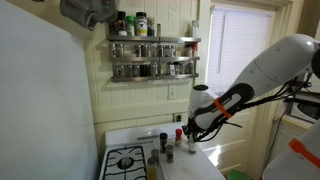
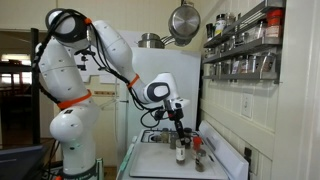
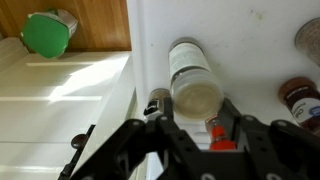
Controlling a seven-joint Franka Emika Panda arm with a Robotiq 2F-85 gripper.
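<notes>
A small white bottle (image 3: pixel 188 60) with a round greyish cap (image 3: pixel 198 98) is at the centre of the wrist view, seen from above. My gripper is shut on it, its dark fingers on either side near the cap. In exterior view 2 the bottle (image 2: pixel 180 155) hangs or stands upright directly beneath the gripper (image 2: pixel 180 140), over the white counter (image 2: pixel 150 165). Whether its base touches the surface I cannot tell. The gripper (image 1: pixel 191 136) also shows low over the counter's right side in exterior view 1.
Several small jars (image 3: pixel 300 90) stand close by on the right. A red-capped jar (image 1: pixel 178 134) is just left of the gripper. Left of these lie the stove (image 1: pixel 125 162) and, above, wall shelves (image 1: pixel 152 58) full of jars. A green cup (image 3: pixel 48 33) is at upper left.
</notes>
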